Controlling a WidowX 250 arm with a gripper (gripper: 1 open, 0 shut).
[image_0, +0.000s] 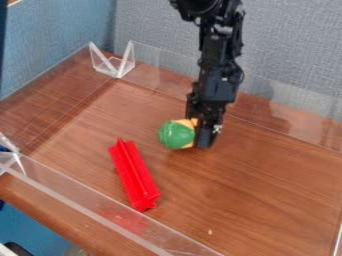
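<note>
A black robot arm reaches down from the top centre to its gripper (201, 130), which is shut on a round green object (175, 135) with some yellow at its right side. The object is at tabletop height in the middle of the view; whether it rests on the wood is hard to tell. The fingertips are partly hidden by it. A long red object (134, 174) lies to the lower left of the gripper, apart from it.
The wooden table (254, 200) is bordered by clear low walls, with white brackets at the back left and left edge. Bare wood lies to the right and at the back left.
</note>
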